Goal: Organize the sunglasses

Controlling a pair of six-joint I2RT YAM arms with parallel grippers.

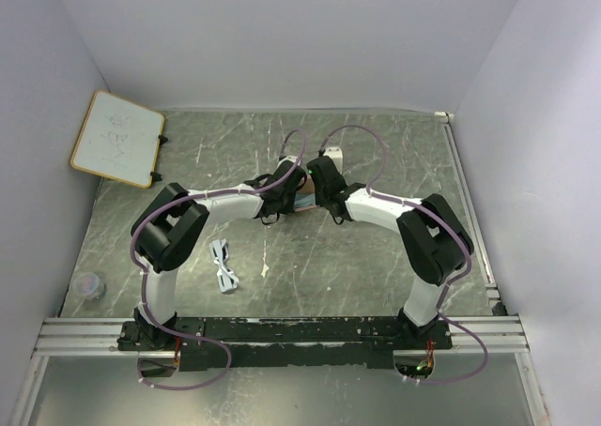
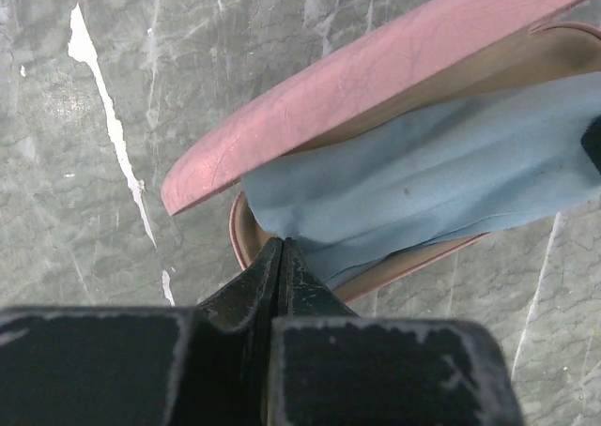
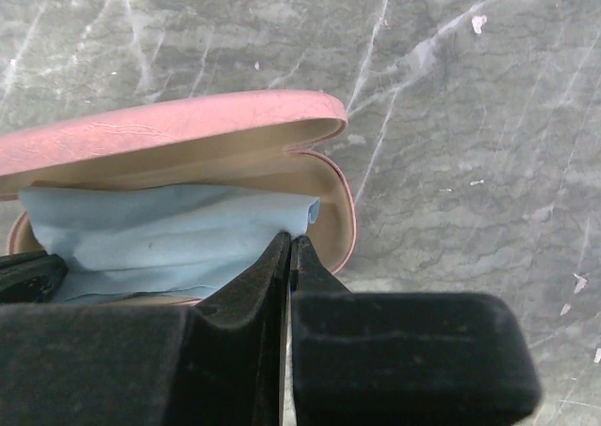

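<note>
A pink glasses case [image 2: 357, 79] lies with its lid raised, and a light blue cloth [image 2: 394, 177] fills its tan inside. My left gripper is shut on the cloth at its left end, just inside the case rim. At the cloth's other end, my right gripper is shut with its tips against the cloth corner; nothing clear shows between them. From the top view, both arms hide most of the case. No sunglasses can be made out in the case; whatever lies under the cloth is hidden.
A white, narrow object [image 1: 223, 265], too small to identify surely, lies at front left. A clear round container [image 1: 89, 286] stands at the left edge, and a whiteboard [image 1: 117, 137] leans at the back left. The table's right side and front middle are clear.
</note>
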